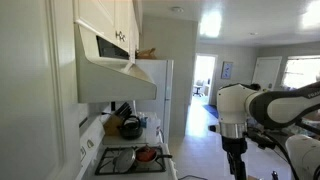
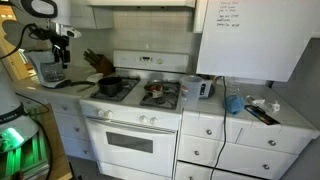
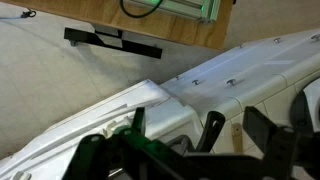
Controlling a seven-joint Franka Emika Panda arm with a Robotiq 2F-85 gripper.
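In the wrist view my gripper stands open, its dark fingers wide apart at the lower edge. Between them rises a black handle-like shape; whether it touches either finger cannot be told. Exterior view 1 shows the arm at the right, pointing down, clear of the stove. In exterior view 2 the arm hangs at the far left, away from the stovetop pots.
A black pot and a steel pot stand on the stove. A toaster and a blue item sit on the counter to its right. White drawers run below. Open floor shows beneath the wrist camera.
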